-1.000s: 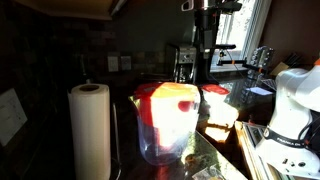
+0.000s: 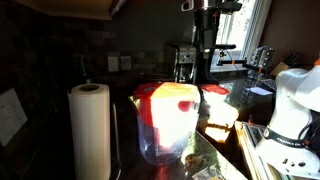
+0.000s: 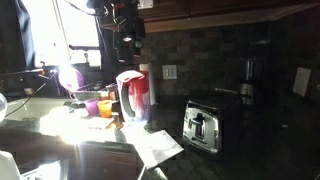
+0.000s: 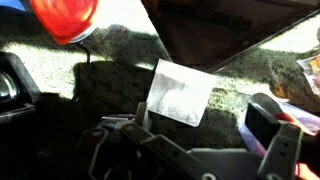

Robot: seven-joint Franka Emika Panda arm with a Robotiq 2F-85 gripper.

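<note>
My gripper points down over the dark stone counter, its fingers spread wide apart with nothing between them. Below it lies a flat white square (image 4: 180,92), like a folded paper towel or napkin. The same kind of white sheet (image 3: 158,147) shows at the counter's front in the second exterior view. A clear pitcher with a red lid (image 3: 133,97) stands beside it; from the wrist its red top (image 4: 65,17) appears at upper left. In the first exterior view the gripper (image 2: 208,62) hangs high behind the pitcher (image 2: 165,125), and its fingertips are hard to make out.
A chrome toaster (image 3: 203,126) sits right of the sheet. Orange and purple cups (image 3: 97,108) stand left of the pitcher, near a bright window. A paper towel roll (image 2: 91,132) stands upright close to the first exterior camera. On the counter, at the right edge of the wrist view, lies a colourful plastic packet.
</note>
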